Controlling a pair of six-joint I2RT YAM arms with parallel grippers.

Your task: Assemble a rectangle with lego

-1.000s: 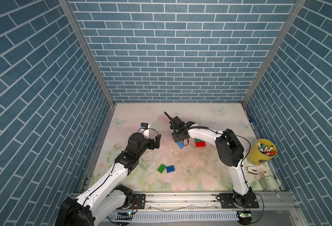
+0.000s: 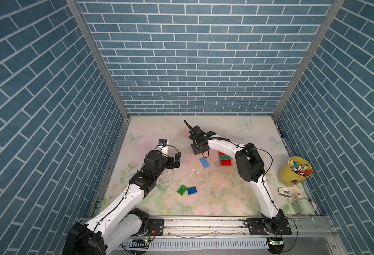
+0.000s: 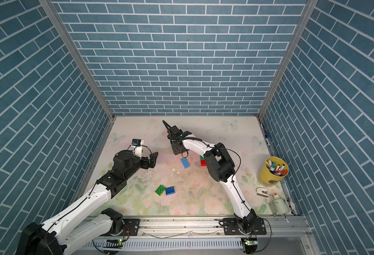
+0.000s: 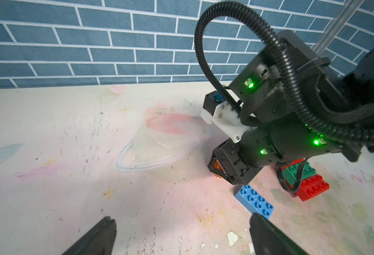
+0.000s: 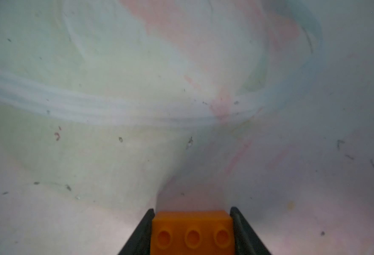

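Note:
An orange brick (image 5: 192, 231) fills the space between the fingers of my right gripper; they lie close along both its sides. Whether they grip it firmly, and whether it touches the table, cannot be told. A bit of orange (image 4: 217, 165) also shows under the right arm in the left wrist view. My left gripper is open and empty. A light blue brick (image 4: 254, 201) lies near the right gripper. To its right are two red bricks with a dark green brick (image 4: 299, 172) between them. Nearer the front are a green brick (image 2: 182, 190) and a blue brick (image 2: 192, 190).
A yellow bucket of markers (image 2: 289, 175) stands at the right edge, with a white object (image 2: 284, 192) and a pale container (image 2: 302, 204) in front. Small white chips (image 4: 232, 238) lie on the table. The back left of the table is clear.
My right arm has shifted slightly back and left, uncovering more of the light blue brick and the red and green bricks. The left arm looks still.

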